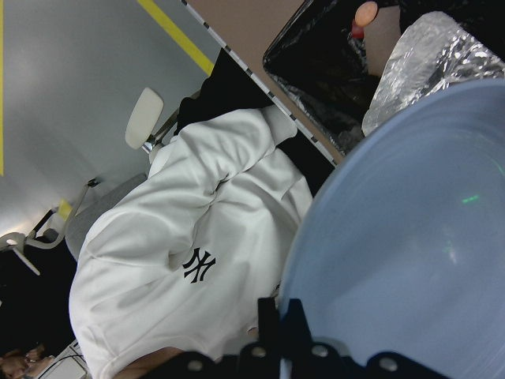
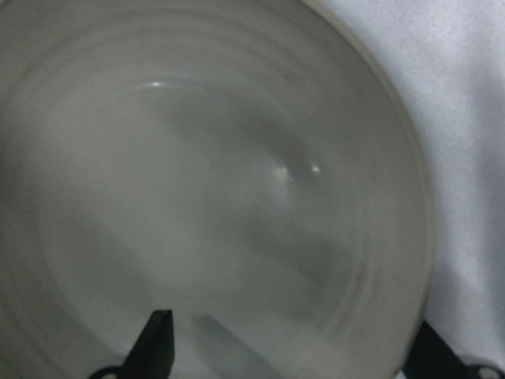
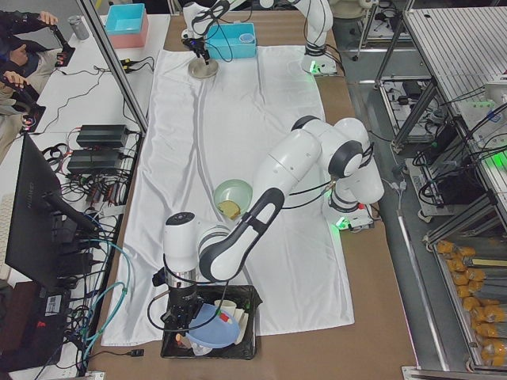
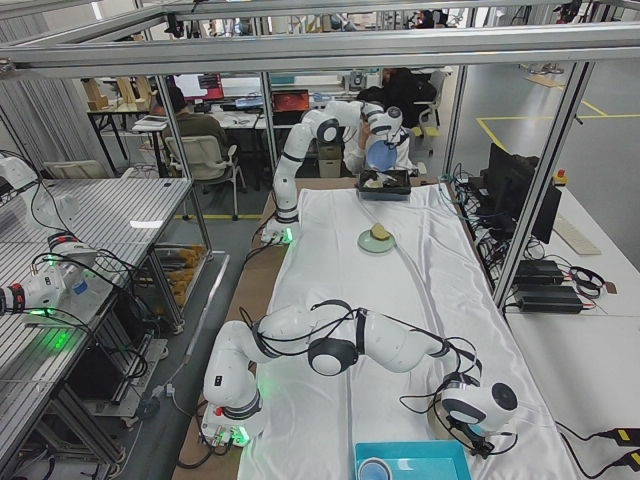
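Note:
A blue plate [image 1: 402, 237] hangs from my left gripper, shut on its rim above the black bin [image 3: 245, 340]; the plate is also visible at the back in the camera right view [image 4: 382, 155]. My right gripper stands open at a pale grey bowl [image 2: 197, 181], one finger over the inside and the other by the outside of the rim. A green plate [image 3: 234, 192] with a yellow piece [image 3: 230, 209] on it lies mid-table.
The bin holds foil [image 1: 410, 63] and other items. A turquoise tray [image 4: 410, 460] with a round container stands near my right arm. Much of the white cloth is clear. A seated person is just beyond the bin.

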